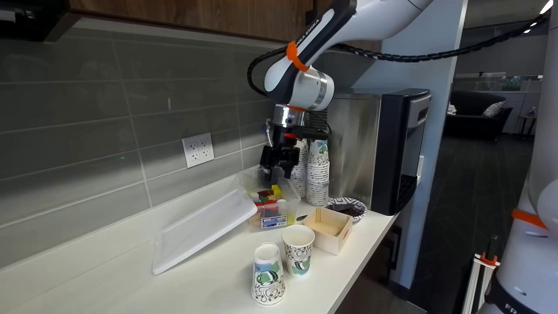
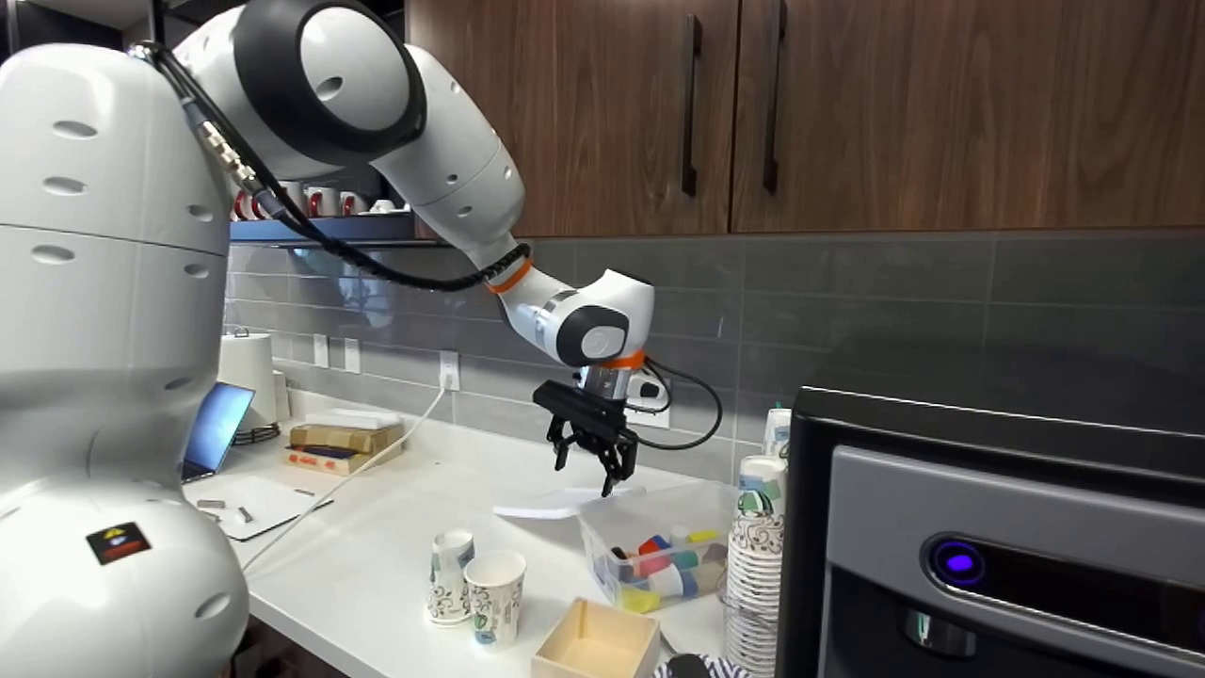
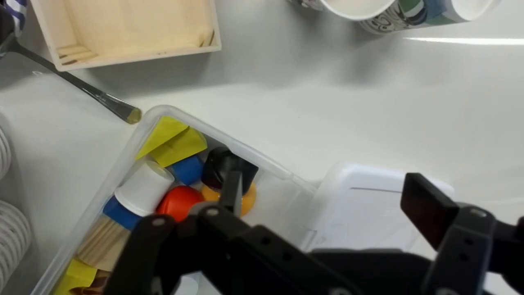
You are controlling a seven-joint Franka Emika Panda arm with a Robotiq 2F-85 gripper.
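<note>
My gripper is open, its two fingers wide apart with nothing held between them. In the first exterior view the gripper (image 1: 277, 178) hangs over the back of a clear plastic bin (image 1: 293, 198). Blocks and other small items lie in the bin, among them a red piece (image 3: 179, 202), a white cylinder (image 3: 145, 189), a black piece (image 3: 226, 169) and yellow paper (image 3: 172, 140). The bin's white lid (image 1: 204, 227) leans at a tilt beside it. In the wrist view, the fingers straddle the bin's edge and lid, and the gripper body hides part of the bin.
An empty wooden box (image 1: 327, 230), two paper cups (image 1: 298, 251) and a patterned bowl (image 1: 361, 210) stand nearer the counter's front. A spoon handle (image 3: 98, 93) lies near the bin. Tall cup stacks (image 1: 318, 180) and a dispenser (image 1: 400, 151) bound the right side.
</note>
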